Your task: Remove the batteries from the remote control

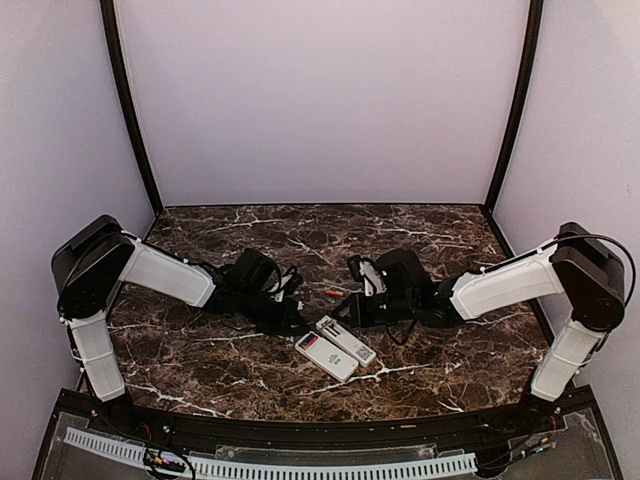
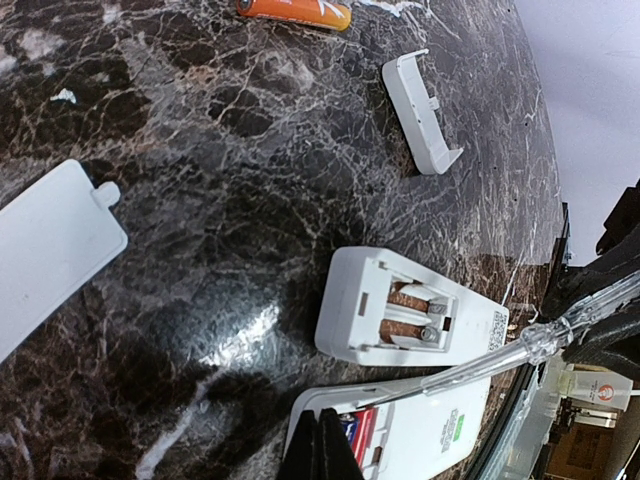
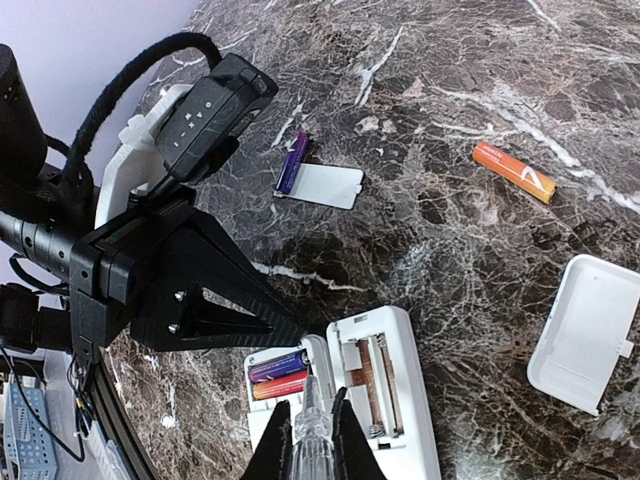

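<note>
Two white remotes lie side by side. The near-left remote (image 1: pixel 330 358) holds a purple battery (image 3: pixel 277 367) and a red battery (image 3: pixel 280 385) in its open compartment. In the other remote (image 1: pixel 352 346) the compartment is uncovered, with no battery visible inside. My left gripper is shut at the top edge of the loaded remote, nothing seen between its fingers. A clear stick (image 2: pixel 480 365) is gripped by my right gripper, which is shut on it; its thin tip reaches to the loaded compartment. Whether tip and battery touch, I cannot tell.
Beyond the remotes, an orange battery (image 3: pixel 515 172) lies loose on the dark marble table. Another purple battery (image 3: pixel 292 163) rests across a white cover (image 3: pixel 325 186). A second cover (image 3: pixel 585 335) lies on the right. Both grippers are close together over the remotes.
</note>
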